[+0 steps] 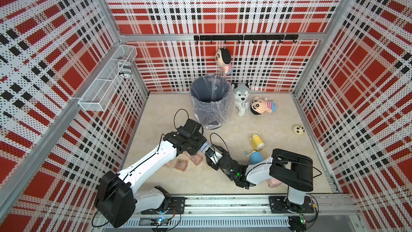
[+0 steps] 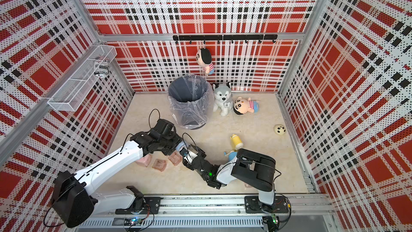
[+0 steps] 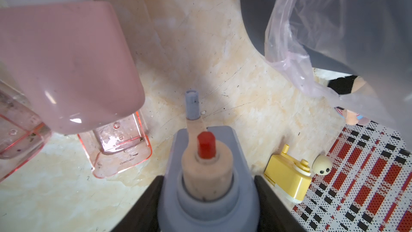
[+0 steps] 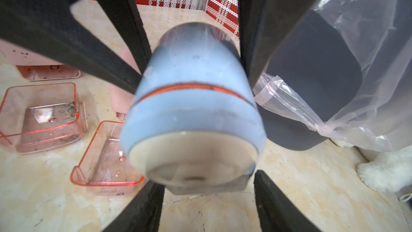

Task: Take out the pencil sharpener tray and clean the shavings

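Note:
A light blue pencil sharpener is held in the air by my left gripper (image 1: 199, 144), shut on it; in the left wrist view its top, with a beige knob, faces the camera. My right gripper (image 1: 211, 158) has its fingers around the lower part of the same sharpener, part open; whether they press on it I cannot tell. Clear trays with orange rims (image 4: 109, 159) lie on the table to the left, one (image 4: 38, 120) with dark specks inside. Pink sharpeners (image 3: 68, 60) stand beside them.
A lined bin (image 1: 211, 103) stands behind the grippers, with a husky plush (image 1: 241, 98) and a doll (image 1: 261, 106) to its right. A yellow sharpener (image 1: 256, 141) and a blue one (image 1: 255, 158) are at the right. The back left of the table is clear.

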